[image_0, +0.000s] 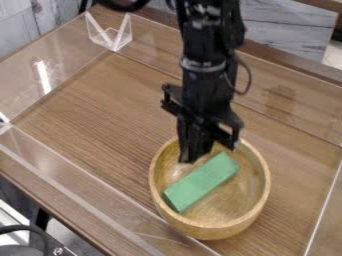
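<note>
A green block (197, 185) lies slanted in a round yellow-tan bowl (241, 210) at the lower middle. My dark arm reaches down from the top centre, and its gripper (194, 125) hangs above the back of the bowl, clear of the block. The gripper looks shut, with nothing seen between its dark fingers, though their tips are hard to make out.
The wooden table (80, 100) is mostly clear to the left and right. A clear plastic V-shaped object (110, 35) stands at the back left. A grey-white panel (291, 30) lines the back right. A dark cable curves at the lower left edge.
</note>
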